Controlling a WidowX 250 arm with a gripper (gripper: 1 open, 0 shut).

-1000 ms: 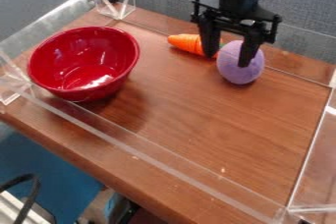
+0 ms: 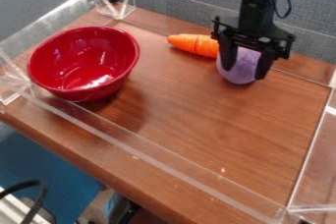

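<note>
My black gripper (image 2: 246, 51) is lowered at the back right, its fingers around a purple round object (image 2: 239, 71); whether it grips it I cannot tell. An orange carrot (image 2: 191, 43) lies just left of it. A red bowl (image 2: 82, 63) stands on the left of the wooden table (image 2: 184, 140).
Clear plastic walls line the table's edges. The middle and front of the tabletop are bare. Beyond the lower left edge are a blue floor and a black cable.
My gripper has moved right and down, from above and left of the purple object to around it.
</note>
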